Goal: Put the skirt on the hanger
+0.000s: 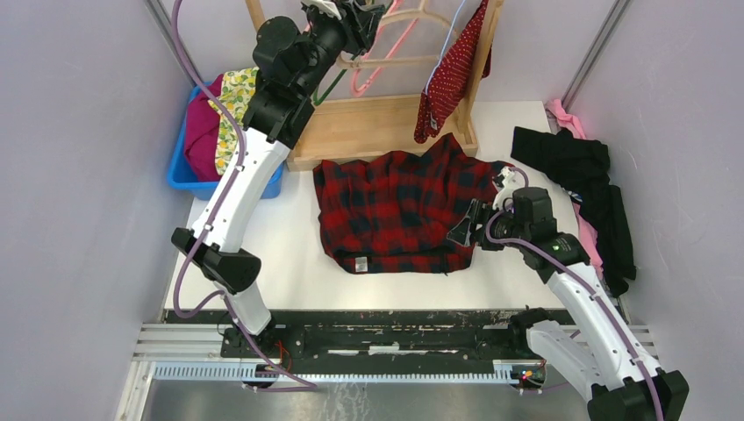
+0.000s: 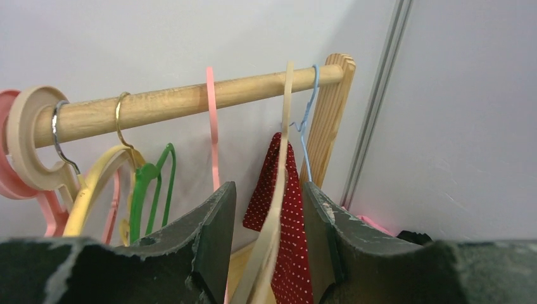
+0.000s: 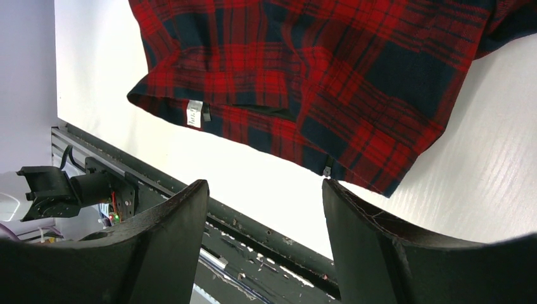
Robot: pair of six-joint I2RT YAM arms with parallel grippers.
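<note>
The red-and-navy plaid skirt lies crumpled on the white table in front of the rack, its pale label at the near side. A beige hanger hangs from the rack's wooden bar. Its lower part runs between the fingers of my left gripper, which is open around it with a gap on at least the left side. Above the skirt's right side, my right gripper stands open; nothing is between its fingers.
Pink, green and yellow hangers crowd the bar's left part. A red dotted cloth hangs at the right. A blue bin with cloths stands left, and black clothing lies right. The table's front strip is clear.
</note>
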